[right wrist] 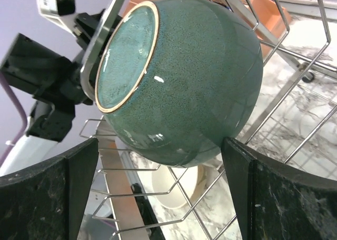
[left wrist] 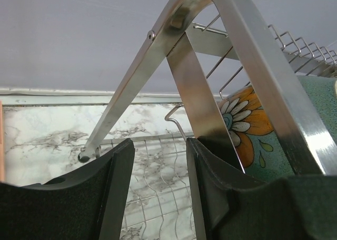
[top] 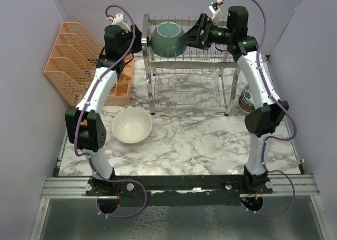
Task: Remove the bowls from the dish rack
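Observation:
A green bowl (top: pixel 167 42) stands on its side on the top shelf of the steel dish rack (top: pixel 189 63). In the right wrist view the bowl (right wrist: pixel 184 77) fills the middle, with my right gripper wide open around its near side. My left gripper is at the rack's left end post, its fingers part open with nothing seen held between them. A white bowl (top: pixel 131 124) rests on the counter at the front left. A stack of patterned bowls (top: pixel 246 98) sits right of the rack, partly hidden by my right arm.
An orange organizer (top: pixel 68 61) stands at the back left, behind my left arm. The marble counter (top: pixel 195 140) is clear in front of the rack. Walls border both sides.

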